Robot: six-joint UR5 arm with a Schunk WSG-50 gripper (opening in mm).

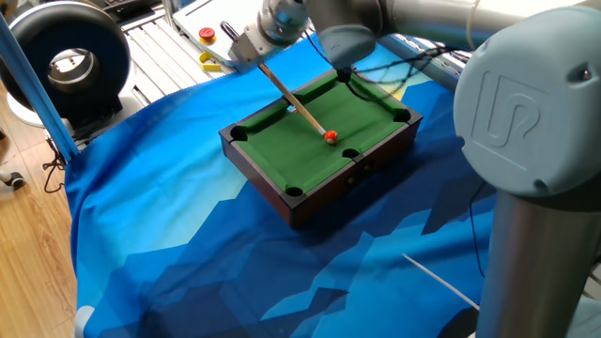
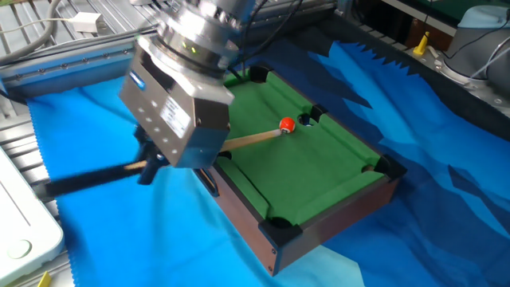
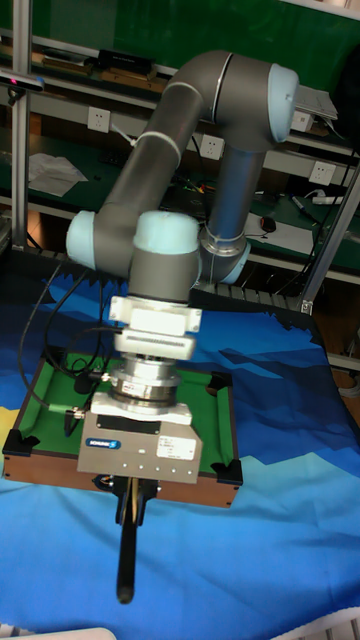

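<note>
An orange-red ball (image 1: 331,137) rests on the green felt of a small pool table (image 1: 282,155). My gripper (image 2: 149,163) is shut on a wooden cue stick (image 2: 253,139), whose dark handle (image 2: 88,180) sticks out behind it. The cue slants down across the table's long rail, and its tip meets the ball (image 2: 287,125), or very nearly so. In exterior view 2 the ball lies close to a middle pocket (image 2: 305,119). Seen from exterior view 3, the gripper (image 3: 130,489) is over the table's near edge, with the ball hidden behind it.
The pool table stands on a blue patterned cloth (image 1: 160,188). A thin white stick (image 1: 437,279) lies on the cloth near the arm's base. Black cables (image 1: 404,66) hang from the arm. A red emergency button (image 1: 207,34) sits beyond the cloth. Cloth in front is clear.
</note>
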